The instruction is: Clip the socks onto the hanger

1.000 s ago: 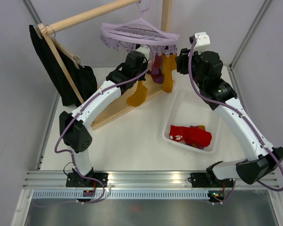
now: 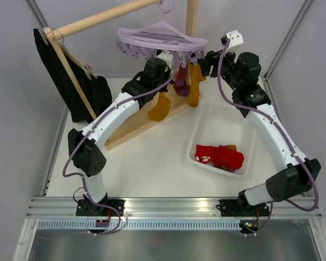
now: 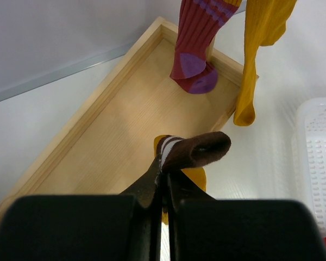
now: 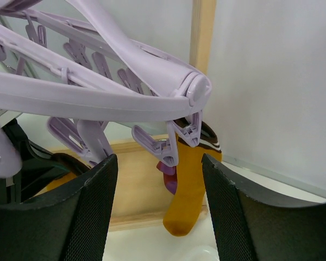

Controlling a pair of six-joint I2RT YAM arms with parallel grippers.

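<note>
The lilac clip hanger (image 2: 162, 41) hangs from the wooden rack, with yellow socks (image 2: 193, 89) and a purple sock (image 3: 191, 57) below it. My left gripper is shut on a yellow sock with a brown-and-white top (image 3: 195, 149), held under the hanger. My right gripper is open at the hanger's right end, facing its clips (image 4: 165, 149), with nothing between its fingers. A sock with a dark striped top (image 4: 190, 185) hangs just beyond those clips.
A white basket (image 2: 225, 125) holds red and other socks on the right. Black cloth (image 2: 65, 73) hangs at the back left. The white floor at front centre is clear.
My right arm has shifted slightly, its wrist turning and its elbow drawing in. The left gripper and its sock have barely moved.
</note>
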